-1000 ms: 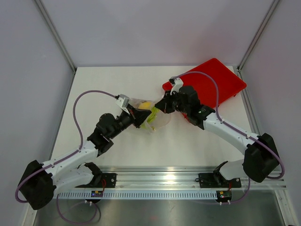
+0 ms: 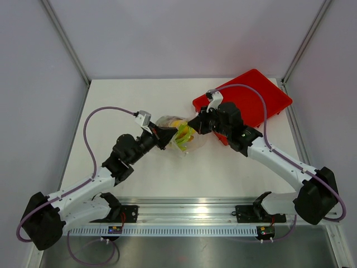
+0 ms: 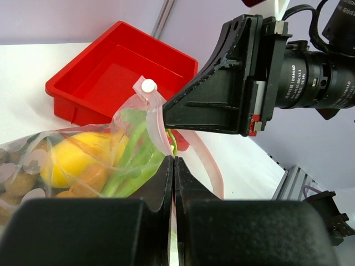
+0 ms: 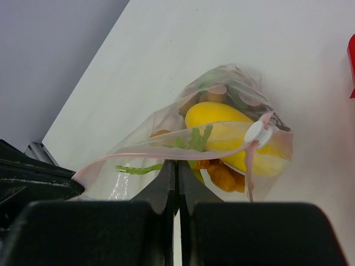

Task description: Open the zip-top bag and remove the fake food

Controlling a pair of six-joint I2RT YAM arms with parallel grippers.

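The clear zip top bag [image 2: 167, 123] lies mid-table with fake food inside: a yellow piece [image 4: 216, 117], orange pieces [image 4: 222, 177], green leafy pieces [image 3: 130, 166] and brown ones. Its pink-edged top is parted, with a white slider [image 3: 149, 86] at one end. My left gripper is shut at the bag's edge, the thin pink strip running into its tips. My right gripper is shut at the bag's mouth, its tips partly behind the plastic rim; whether anything thin is between them is hard to see.
A red bin [image 2: 265, 97] stands at the back right, behind the right arm. The table [image 2: 117, 95] is clear at the left and along the front.
The right arm has moved a little to the right over the last second. The left arm has shifted very slightly; the bag remains between the grippers.
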